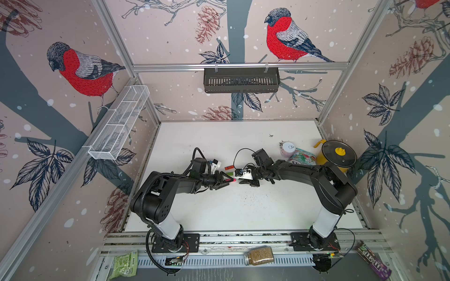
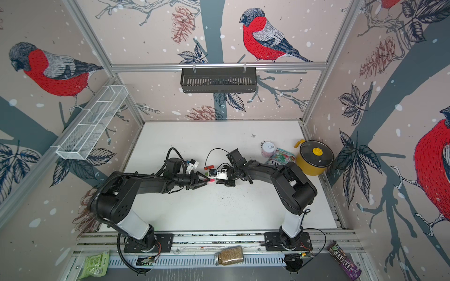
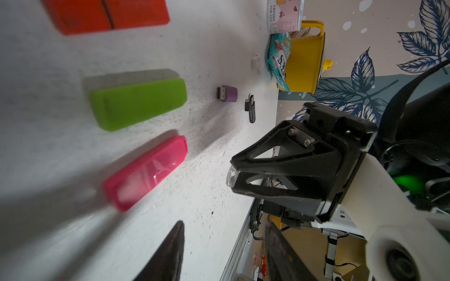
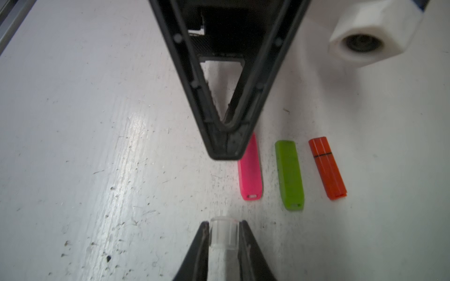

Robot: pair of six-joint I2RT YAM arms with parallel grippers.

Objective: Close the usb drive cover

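Three drives lie side by side on the white table: pink (image 3: 145, 173), green (image 3: 138, 103) and red (image 3: 110, 16), the red one with a seam near one end. My left gripper stands open just short of the pink drive, its fingertips blurred in the left wrist view. My right gripper is shut on a small translucent piece, held short of the pink and green drives. In the right wrist view the left gripper's dark finger hangs over part of the pink drive.
A purple USB stick (image 3: 228, 93) and a black clip-like item (image 3: 250, 109) lie beyond. At right are a cup (image 1: 287, 149), a bag (image 1: 304, 157) and a yellow pot (image 1: 338, 157). The table's back and front are clear.
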